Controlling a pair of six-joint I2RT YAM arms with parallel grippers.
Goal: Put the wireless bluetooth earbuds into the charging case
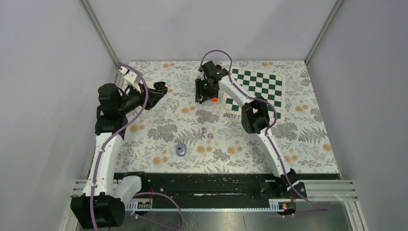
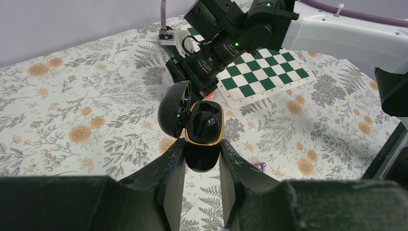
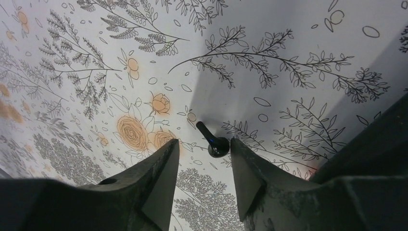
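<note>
A glossy black charging case with a gold rim stands with its lid open, and my left gripper is shut on its base. From above, that case is held over the left part of the table. Whether an earbud sits in it I cannot tell. A black earbud lies on the patterned cloth in the right wrist view, its stem pointing away. My right gripper is open around it, the round head close to the right finger. In the top view my right gripper covers most of that spot.
A black cylinder with an orange end lies just right of the right gripper. Beyond it is a green-and-white checkerboard. Small purple pieces and a grey-blue mouse-like object lie toward the front. The front right is clear.
</note>
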